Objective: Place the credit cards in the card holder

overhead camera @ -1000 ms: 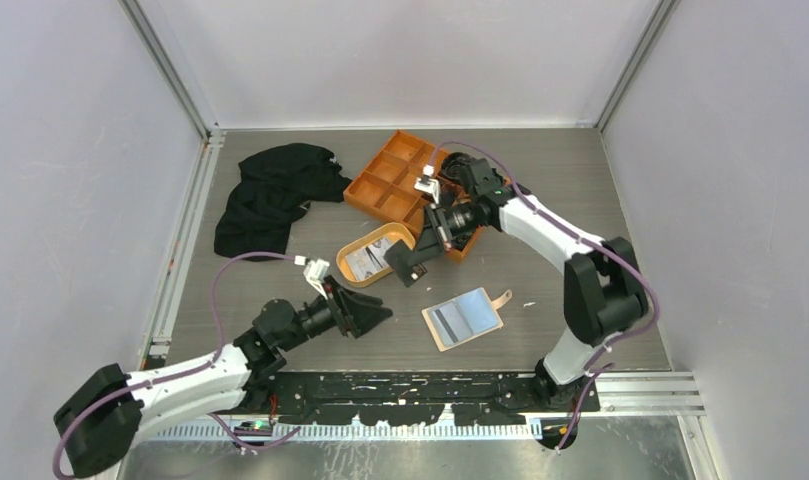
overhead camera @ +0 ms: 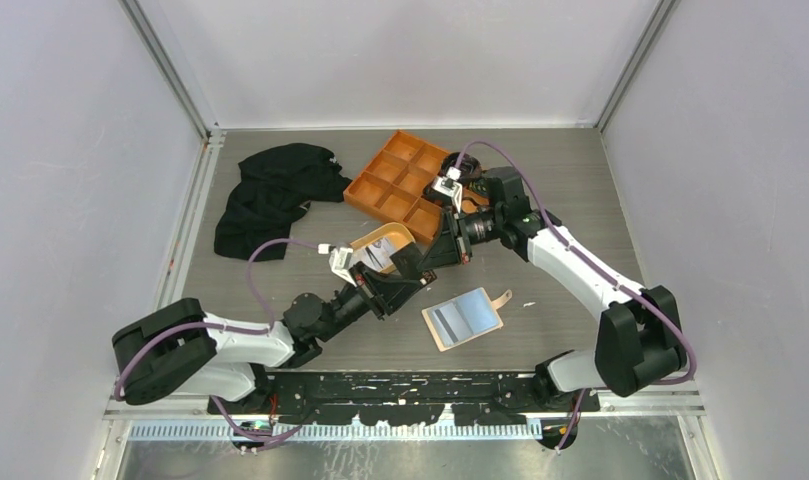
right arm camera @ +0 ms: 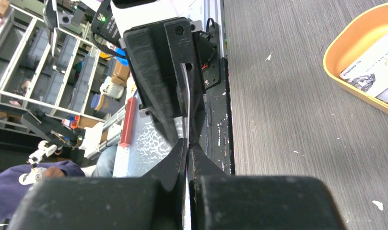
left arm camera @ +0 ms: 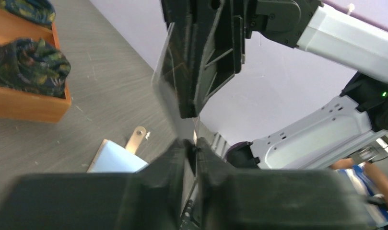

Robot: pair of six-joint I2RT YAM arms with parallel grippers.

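A dark card [overhead camera: 408, 260] is held upright by my right gripper [overhead camera: 446, 245], shut on it; in the right wrist view it appears edge-on as a thin strip. My left gripper [overhead camera: 402, 285] is at the card's lower-left end, with its fingers around or beside that edge; the left wrist view is blurred there, so contact is unclear. An open card holder [overhead camera: 463, 318] lies on the table below both grippers, also partly visible in the left wrist view [left arm camera: 115, 158]. More cards [right arm camera: 369, 67] lie in a yellow tray [right arm camera: 340, 76].
An orange compartment box [overhead camera: 385, 180] with dark bundles stands behind the grippers. A black cloth [overhead camera: 270, 200] lies at the back left. The table right of the holder is mostly clear apart from a small scrap.
My left gripper has moved right and up to the card. My right gripper, holding the card, has moved slightly right since about a second ago.
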